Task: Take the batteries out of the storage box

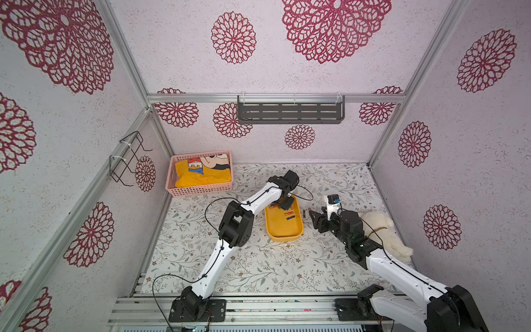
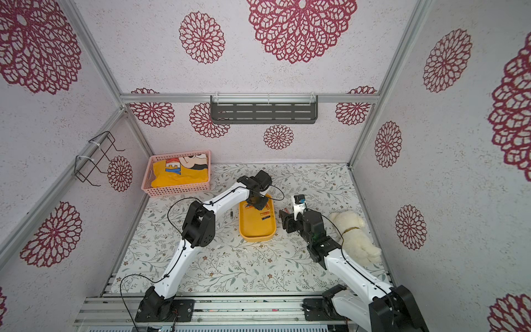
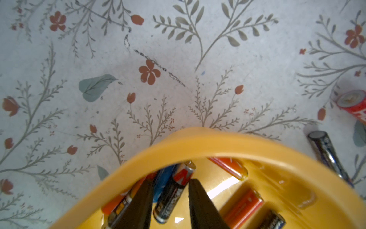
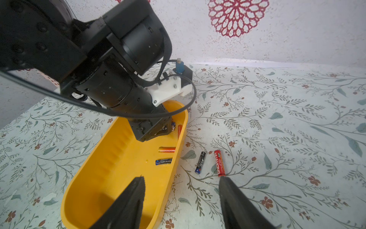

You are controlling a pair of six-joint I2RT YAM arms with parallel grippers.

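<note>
The yellow storage box [image 1: 284,232] stands mid-table, holding several batteries. My left gripper reaches down into its far end, fingers apart. Between and beneath those fingers in the left wrist view lies a black-and-red battery [image 3: 176,192], with a blue battery [image 3: 163,183] beside it. An orange battery [image 3: 244,210] and a dark battery [image 4: 164,161] rest farther along the box floor. Outside, right of the box, a black battery [image 4: 200,162] and a red battery [image 4: 219,163] lie on the table. My right gripper is open and empty, right of the box.
Left of the box, a small dark battery [image 2: 231,214] lies on the table. A pink basket [image 1: 200,192] with yellow cloth sits at the back left. A cream plush toy [image 2: 354,238] is at the right edge. The table's front area is clear.
</note>
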